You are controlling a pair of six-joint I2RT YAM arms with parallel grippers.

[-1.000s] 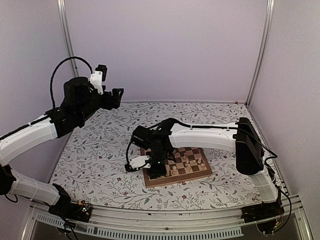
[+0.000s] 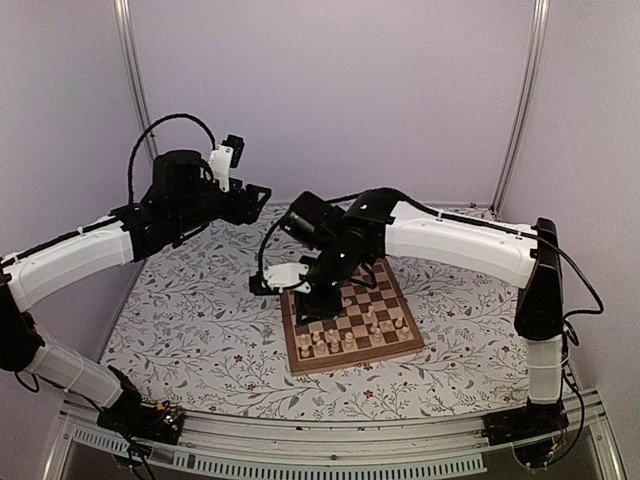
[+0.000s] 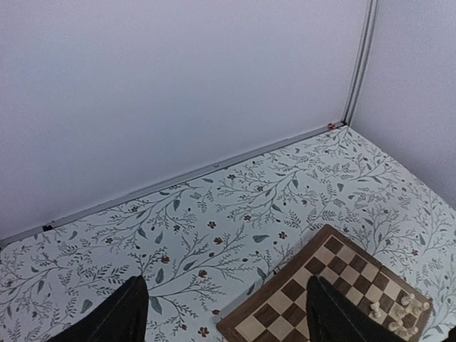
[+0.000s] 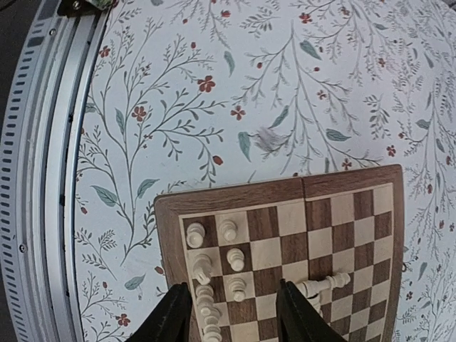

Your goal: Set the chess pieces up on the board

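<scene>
The wooden chessboard [image 2: 357,356] lies on the table, its far left part hidden under my right arm in the top view. Pale pieces stand in its near left corner; among them is a pawn [image 4: 228,229], with others along the edge rows. Two or so pieces lie tipped over mid-board, one a long piece [image 4: 325,285]. My right gripper is open above the board, nothing between its fingers. Away to the left, my left gripper hangs high over the table, fingers apart and empty, with the board beyond its right finger [image 3: 331,313].
The patterned table [image 2: 190,330] is bare around the board on every side. A metal rail [image 2: 300,440] runs along the near edge, and pale walls [image 2: 330,90] close off the back and sides.
My right arm has risen and drawn back from the board, uncovering pieces in its near left corner. The left arm has shifted a little to the right.
</scene>
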